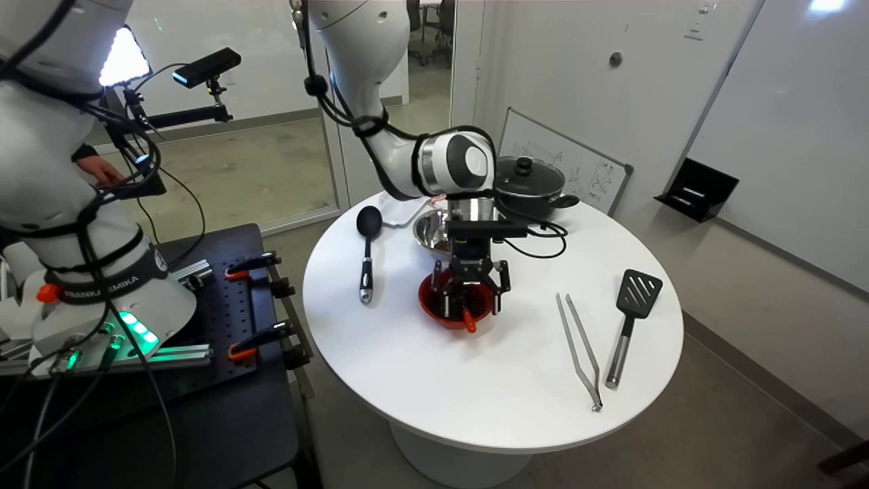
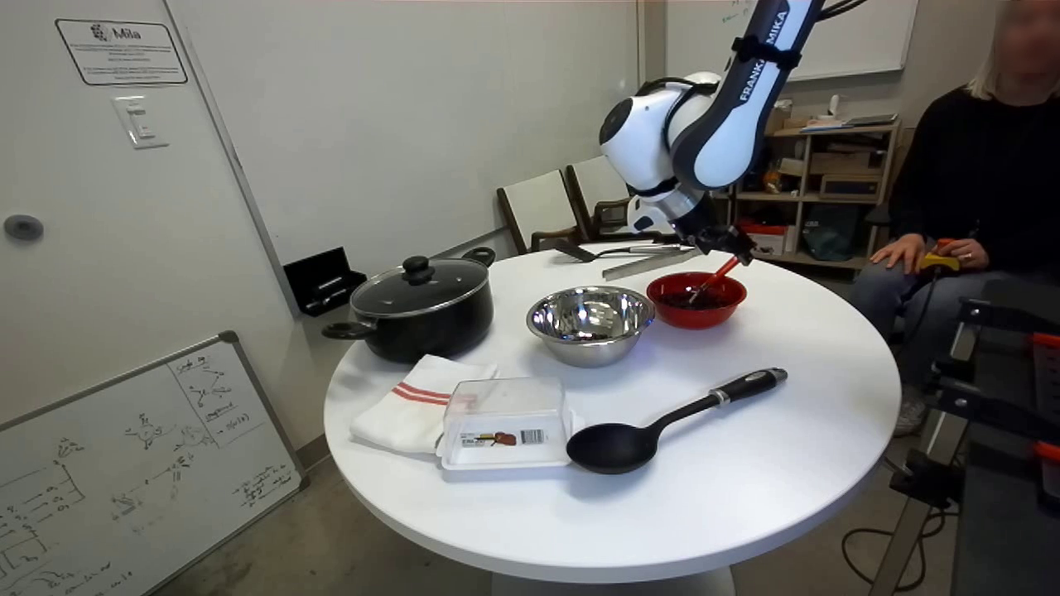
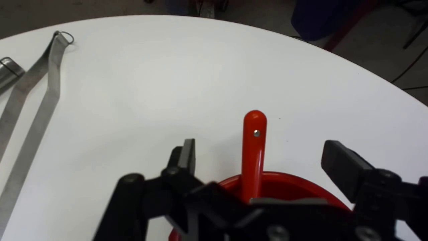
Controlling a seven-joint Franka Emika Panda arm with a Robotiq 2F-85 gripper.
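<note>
A red bowl with dark contents stands on the white table, and a utensil with a red handle leans out of it over the rim. My gripper is over the bowl with its fingers spread wide. In the wrist view the red handle rises between the two fingers, apart from both and nearer the left one. The gripper's own body hides most of the bowl there.
Close beside the red bowl is a steel bowl. A black lidded pot, a towel, a clear plastic box and a black spoon surround it. Tongs and a slotted spatula lie apart.
</note>
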